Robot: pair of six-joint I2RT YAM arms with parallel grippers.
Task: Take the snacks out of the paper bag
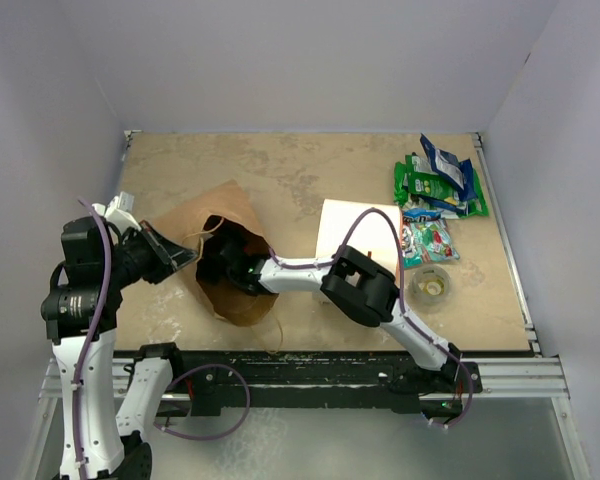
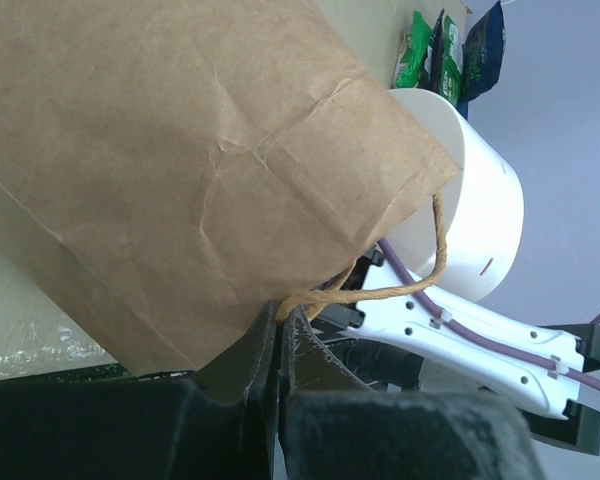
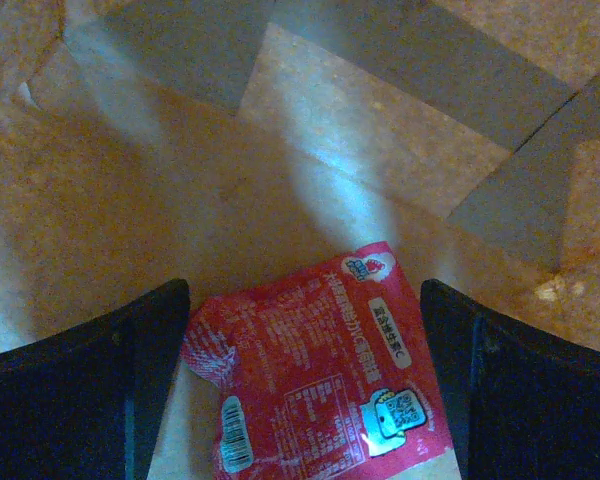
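Note:
The brown paper bag (image 1: 238, 205) lies on the table with its mouth toward the right arm. My left gripper is shut on the bag's twisted cord handle (image 2: 385, 292), at the near edge of the mouth in the left wrist view. Inside the bag, my right gripper stands open; from above, its tips are hidden in the dark opening. A red snack packet (image 3: 310, 385) with white print shows between and below the two fingers. Whether they touch it I cannot tell.
Right of the bag lies a white cylindrical container (image 1: 355, 228) on its side, under the right arm. Beyond it lie green and blue snack bags (image 1: 445, 185), a light blue packet (image 1: 430, 242) and a clear round tub (image 1: 430, 285). Bare table (image 1: 310, 165) lies behind the bag.

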